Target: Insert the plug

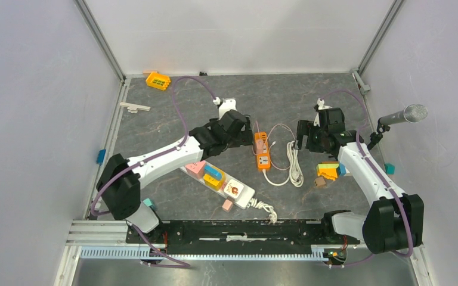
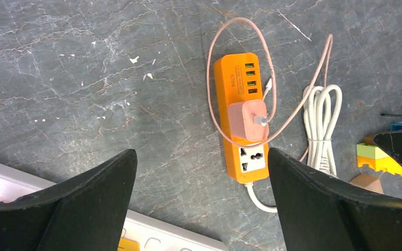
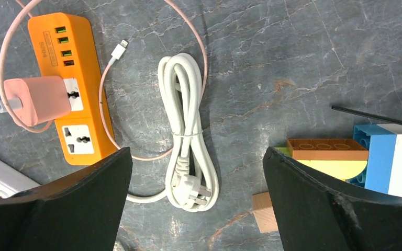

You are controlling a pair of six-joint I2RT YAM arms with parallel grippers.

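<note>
The pink plug sits flush on the upper socket of the orange power strip, seen from the side in the right wrist view. Its pink cable loops over the strip, and the cable's free white connector [image 3: 119,50] lies on the table beside it. Left of the strip, raised above the table, my left gripper is open with nothing between its fingers. My right gripper also stands open and empty, above the table right of the strip. The strip's lower socket [image 3: 77,139] is bare.
A bundled white cord [image 3: 186,130] lies right of the strip. Toy blocks [image 1: 328,171] rest at the right. A white power strip [image 1: 243,189] carrying blocks lies at the front left, with a pink cube [image 1: 227,205] nearby. The back of the table is mostly clear.
</note>
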